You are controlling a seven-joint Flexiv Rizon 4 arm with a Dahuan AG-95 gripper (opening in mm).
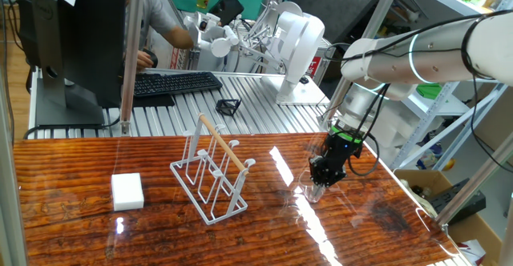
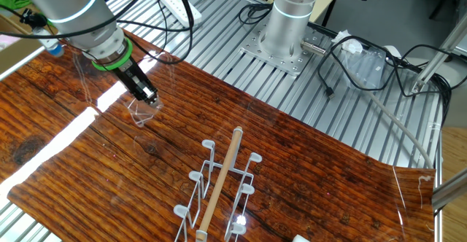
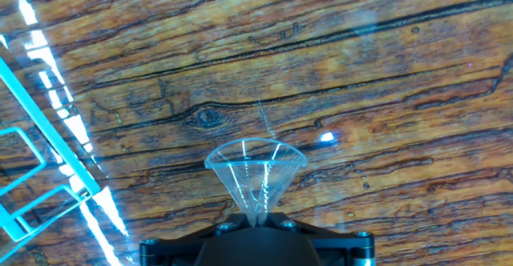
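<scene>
A clear, cone-shaped glass [image 3: 255, 174] is at the tip of my gripper, its wide rim facing away from the fingers. In the wrist view, its narrow part runs in between the fingers, which look shut on it. The outline of the glass [image 2: 143, 114] is faint in exterior view 2, just below the black gripper [image 2: 151, 100]. Exterior view 1 has the gripper [image 1: 323, 176] low over the table's right side, with the glass [image 1: 316, 192] under it. Whether the glass touches the table is unclear.
A white wire rack with a wooden top bar [image 1: 222, 140] stands mid-table, left of the gripper. Farther left lies a white block [image 1: 127, 191]. Wood between rack and gripper is clear, with bright glare. A keyboard [image 1: 178, 84] and monitor [image 1: 76, 42] sit beyond the table.
</scene>
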